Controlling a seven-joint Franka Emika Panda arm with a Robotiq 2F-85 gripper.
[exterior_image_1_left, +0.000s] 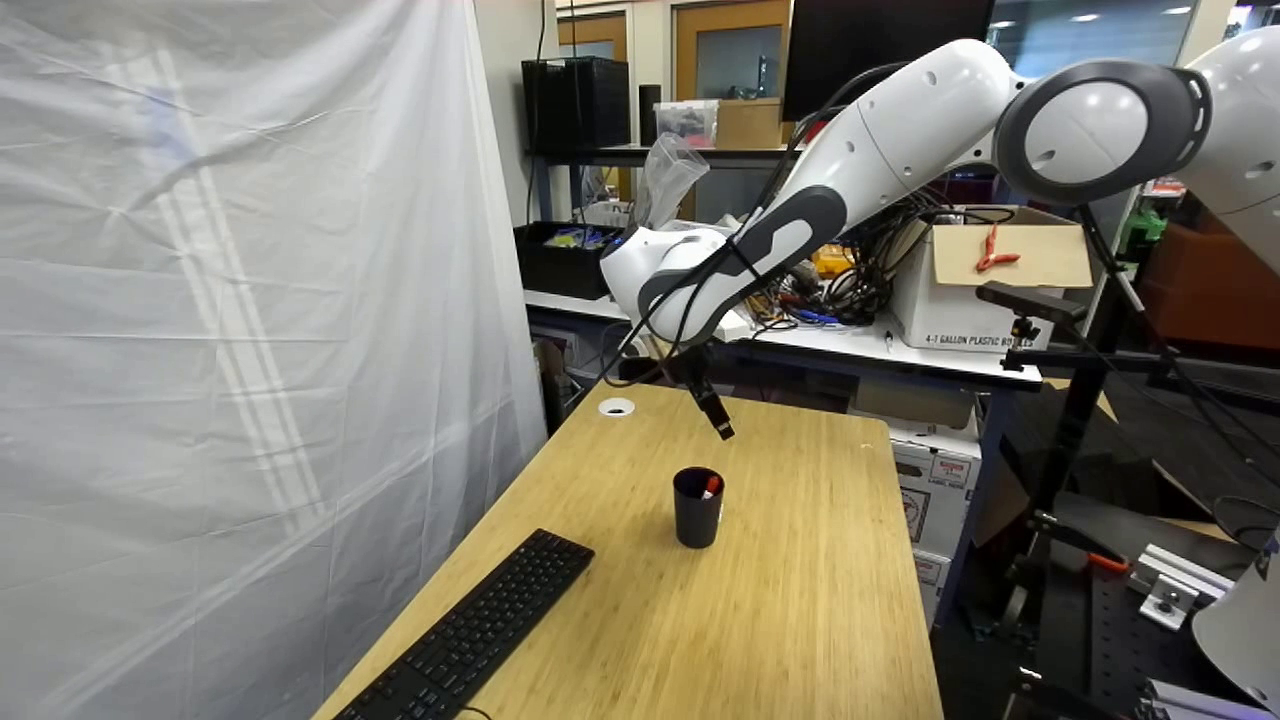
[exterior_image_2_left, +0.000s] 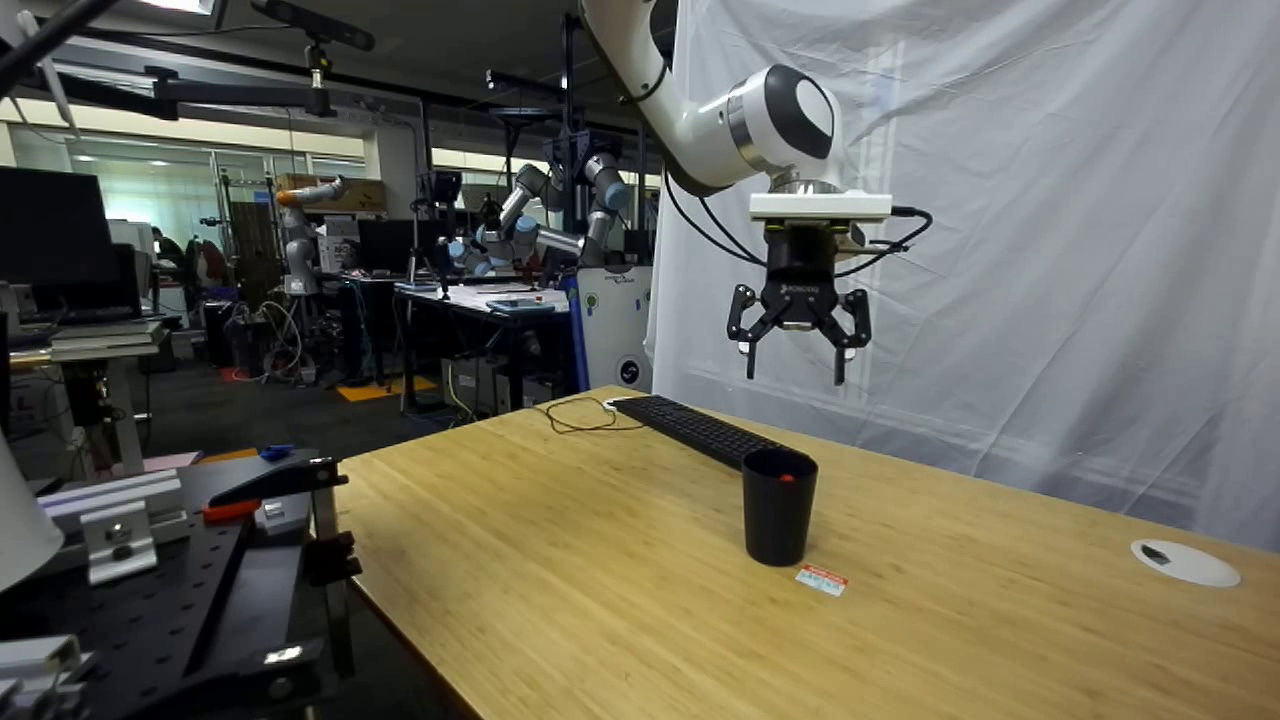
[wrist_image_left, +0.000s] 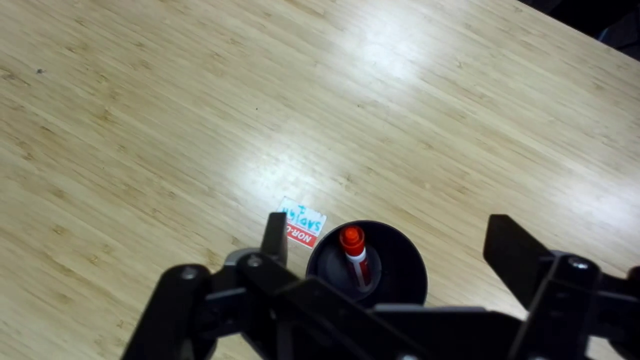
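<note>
A black cup (exterior_image_1_left: 697, 517) stands upright on the wooden table. Inside it leans a red-capped marker (wrist_image_left: 358, 258) with a white and red body; only its red top (exterior_image_2_left: 787, 478) shows in exterior view 2. My gripper (exterior_image_2_left: 794, 364) hangs well above the tabletop, fingers pointing down and spread wide. Nothing is between the fingers. In the wrist view the cup's mouth lies between and below the two fingertips, nearer the left one. Exterior view 1 shows only part of the gripper, beyond the cup.
A black keyboard (exterior_image_1_left: 477, 631) lies along the table's curtain side. Beside the cup is a small red-and-white label (exterior_image_2_left: 822, 580) on the table. A white round grommet (exterior_image_2_left: 1184, 563) sits toward one end. Much of the tabletop (exterior_image_2_left: 576, 540) is bare.
</note>
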